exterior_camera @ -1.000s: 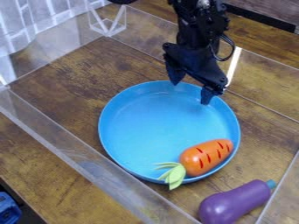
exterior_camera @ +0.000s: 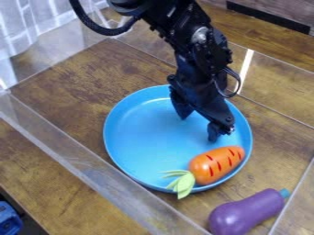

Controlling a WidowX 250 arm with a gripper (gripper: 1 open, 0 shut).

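My black gripper (exterior_camera: 204,117) reaches down from the top into the blue plate (exterior_camera: 153,142), over its upper right part, with its fingers low near the plate's surface and apparently apart. An orange toy carrot (exterior_camera: 216,165) with pale green leaves lies at the plate's lower right, just below the fingers. A purple toy eggplant (exterior_camera: 245,213) lies outside the plate at the bottom right. Whether anything is between the fingers is hard to see.
The wooden surface (exterior_camera: 73,83) is clear to the left and at the right of the plate. Clear plastic edges run along the left and lower side. A small blue object (exterior_camera: 7,220) sits at the bottom left corner.
The gripper has come down and a little toward the viewer, deeper into the plate and closer to the carrot. The plate, carrot and eggplant look unmoved.
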